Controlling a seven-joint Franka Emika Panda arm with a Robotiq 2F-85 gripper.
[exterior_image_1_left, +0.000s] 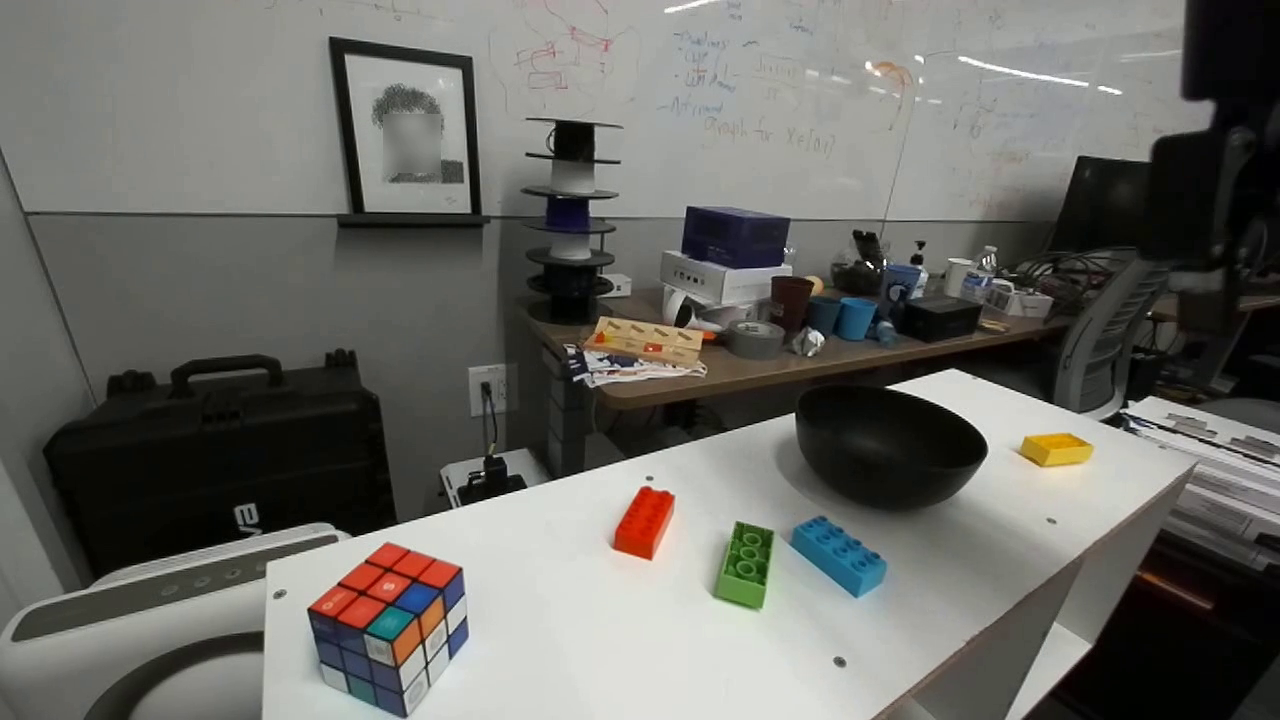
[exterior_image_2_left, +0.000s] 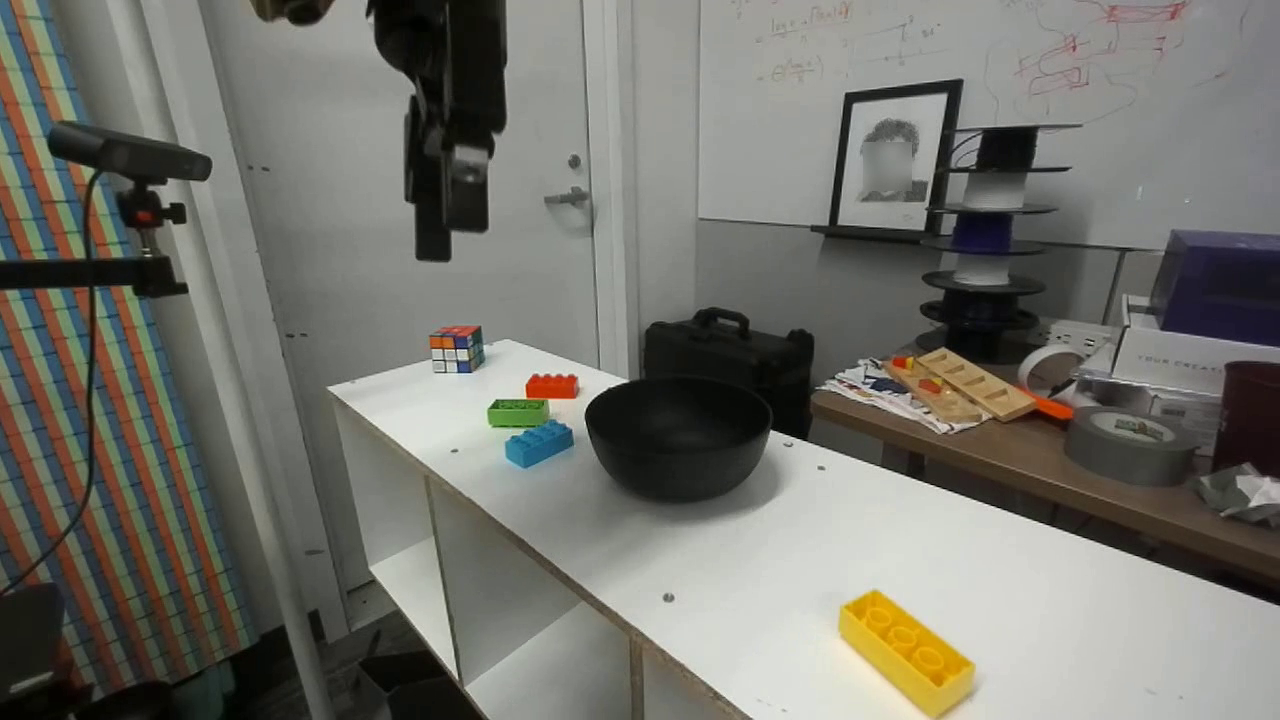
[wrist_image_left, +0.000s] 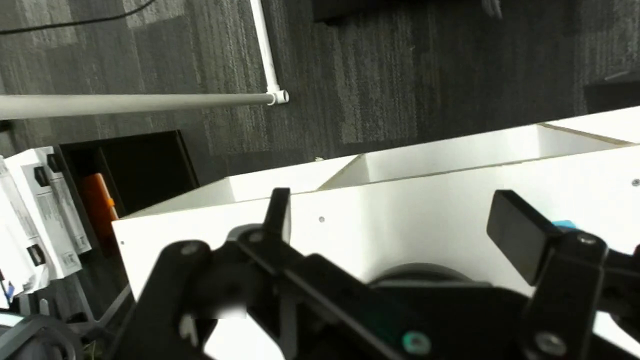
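Note:
A black bowl (exterior_image_1_left: 888, 446) stands on the white shelf top (exterior_image_1_left: 516, 624), and from the second exterior view the part of its inside (exterior_image_2_left: 679, 414) that shows is empty. Red (exterior_image_1_left: 645, 522), green (exterior_image_1_left: 746, 564) and blue (exterior_image_1_left: 839, 554) bricks lie apart from one another to one side of the bowl. On its other side is a yellow brick (exterior_image_2_left: 906, 650), hollow side up. High above the shelf hangs my gripper, its fingers spread wide with nothing between them. In the wrist view the bowl's rim (wrist_image_left: 420, 270) is mostly covered by the gripper body.
A Rubik's cube (exterior_image_1_left: 390, 626) sits at the shelf's far end in the second exterior view. A light pole (wrist_image_left: 138, 103) rises from the floor beside the shelf. Bare surface (exterior_image_2_left: 768, 564) separates the bowl and the yellow brick.

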